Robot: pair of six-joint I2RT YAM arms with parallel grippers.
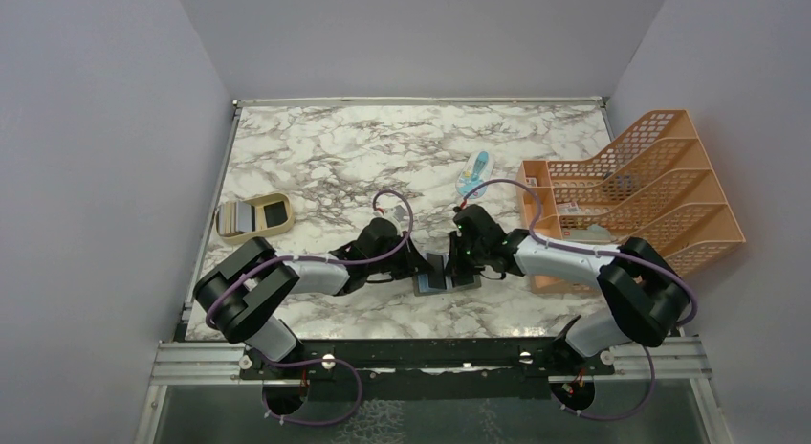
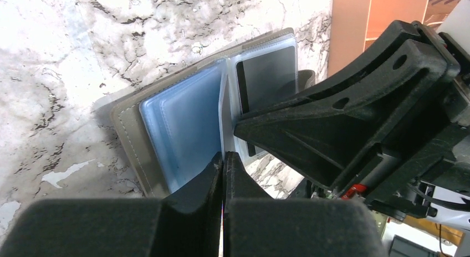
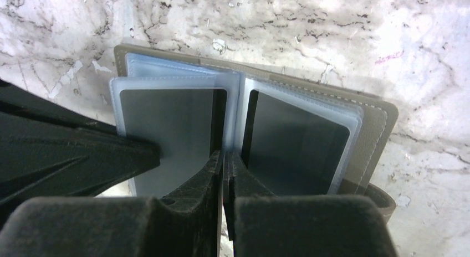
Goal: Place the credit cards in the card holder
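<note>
The card holder, an open booklet with a grey-brown cover (image 1: 430, 292) and clear blue-tinted sleeves, lies on the table between my grippers. In the left wrist view one sleeve page (image 2: 224, 102) stands on edge, its near end at the tips of my shut left gripper; whether it is pinched is unclear. A bare blue sleeve (image 2: 188, 116) lies left of it. Dark cards show in sleeves on both sides of the fold in the right wrist view, a left card (image 3: 169, 118) and a right card (image 3: 296, 138). My right gripper is at the fold, its fingertips close together.
An oval tan tray (image 1: 277, 230) with several cards stands at the left. An orange compartment rack (image 1: 564, 171) fills the right side. A blue and white item (image 1: 475, 174) lies behind my right arm. The back of the marble table (image 1: 354, 143) is clear.
</note>
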